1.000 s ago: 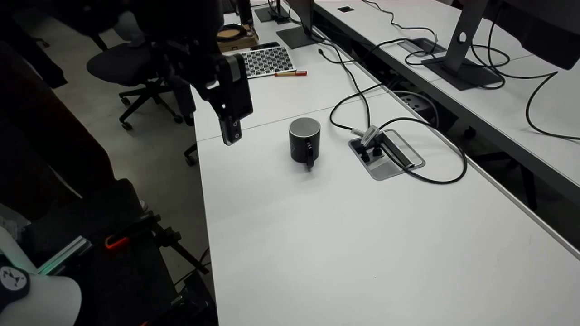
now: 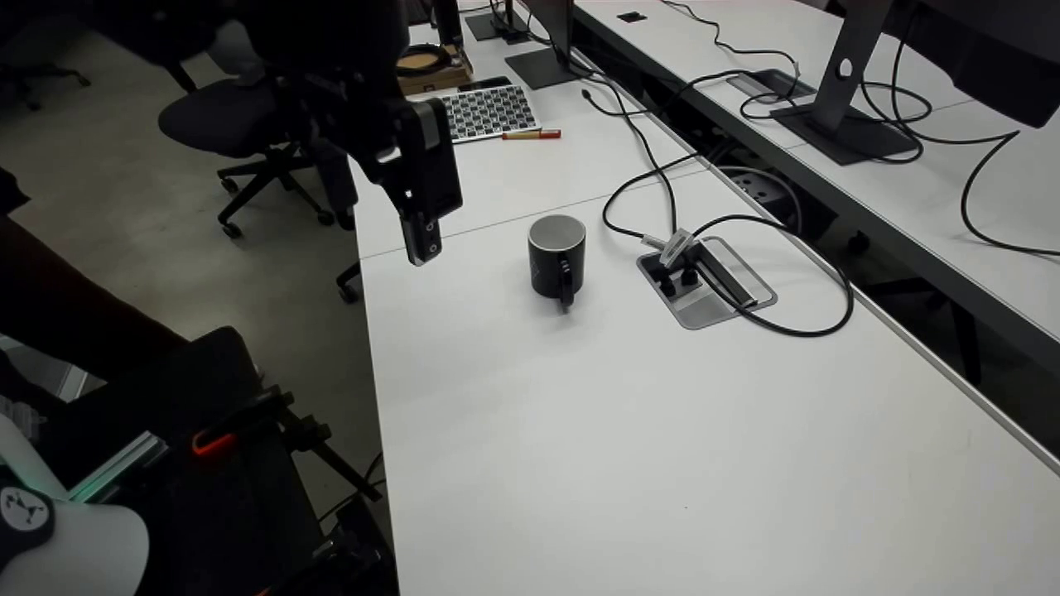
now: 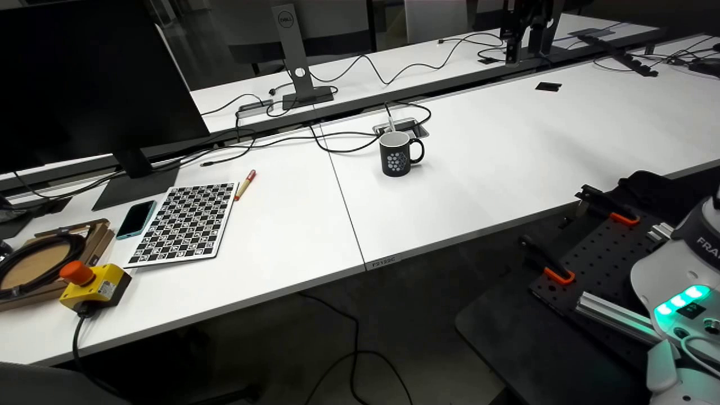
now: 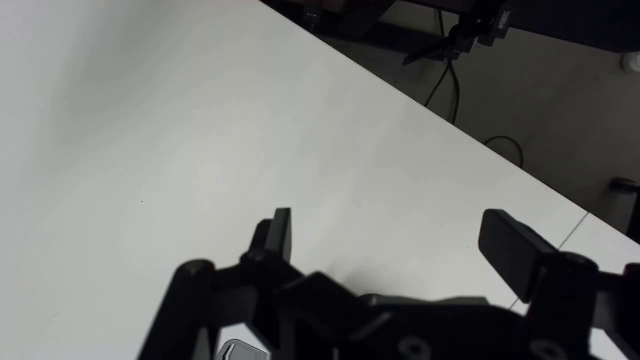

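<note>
A black mug [image 2: 557, 260] with a pale inside stands upright on the white table, its handle facing the near side in exterior view 1. From exterior view 2, the mug [image 3: 395, 154] shows a light dotted print and its handle on the right. My gripper [image 2: 384, 237] hangs above the table's left edge, apart from the mug and open. In the wrist view the gripper has its fingers wide apart, with only bare table seen between them. The gripper's body hides whatever lies below it in that view.
Behind the mug, black cables loop around a recessed socket box [image 2: 707, 283]. A checkered board [image 3: 185, 223], a red-tipped pen [image 3: 246, 185], a phone [image 3: 136, 219] and a yellow emergency-stop box [image 3: 95, 287] lie farther along. Much of the near table is clear.
The arm, gripper and mug have not visibly moved. At the left of exterior view 1, a person's dark-clothed legs have shifted toward the left edge.
</note>
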